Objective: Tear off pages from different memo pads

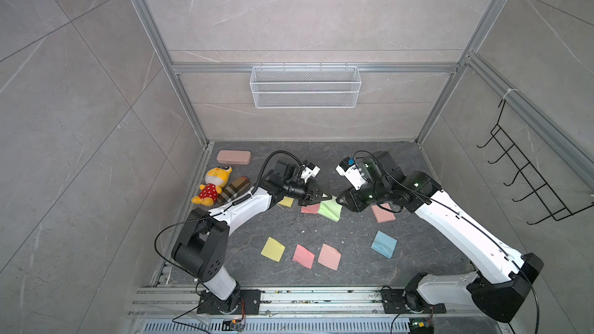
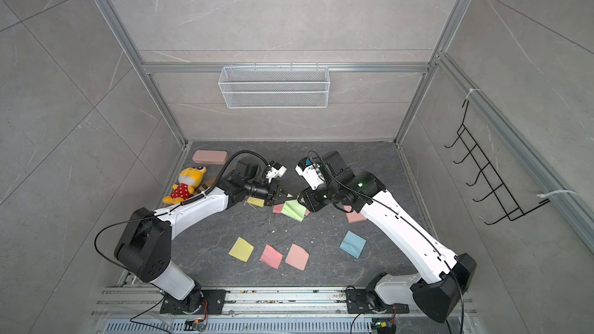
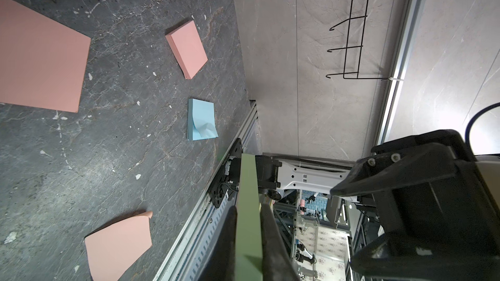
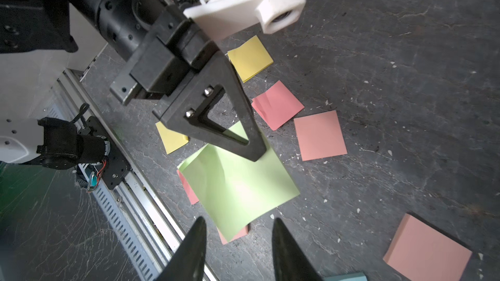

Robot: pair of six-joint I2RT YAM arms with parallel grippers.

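A green memo pad hangs from my left gripper [image 1: 322,197], which is shut on it above the mat's middle; in the left wrist view it shows edge-on as a green strip [image 3: 248,213]. My right gripper is open just beside the green paper, nothing seen between its fingers. On the mat lie yellow pads [image 1: 272,248] [image 4: 250,58], coral and pink pads [image 1: 303,256] [image 4: 319,135] [image 4: 427,244], and a blue pad [image 1: 383,244] with a lifted top sheet.
A yellow plush toy [image 1: 215,182], a plaid item [image 1: 235,191] and a pink case [image 1: 233,156] sit at the back left. A white mesh basket [image 1: 305,86] is on the back wall, a black hook rack [image 1: 532,185] on the right wall. The back right floor is fairly clear.
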